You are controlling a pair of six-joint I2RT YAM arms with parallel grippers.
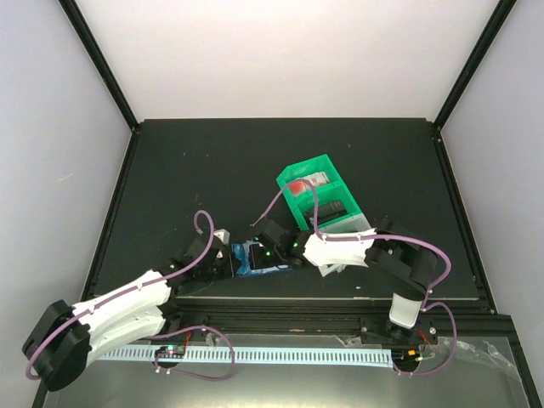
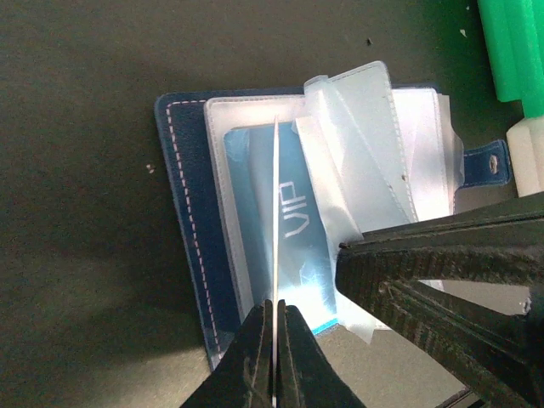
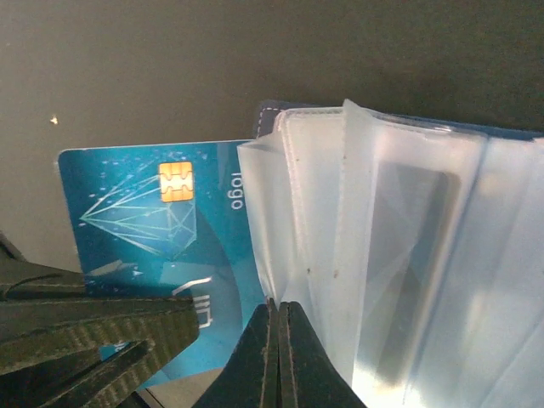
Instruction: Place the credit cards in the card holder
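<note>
My left gripper is shut on a blue credit card, whose thin pale edge (image 2: 275,212) is seen end-on in the left wrist view. In the right wrist view the card's chip side (image 3: 136,212) shows, the left gripper's dark fingers (image 3: 93,336) on it. The open card holder (image 2: 189,212) lies on the table, navy with white stitching and clear sleeves. Another blue card marked VIP (image 2: 289,212) lies beneath clear plastic. My right gripper is shut at the edge of a raised clear sleeve (image 3: 314,221). The held card's right edge meets this flap; whether it is inside cannot be told.
A green two-compartment bin (image 1: 347,187) stands behind and right of the holder, with small items inside. A white object (image 1: 348,223) adjoins its front end. The table's left and back areas (image 1: 204,161) are clear.
</note>
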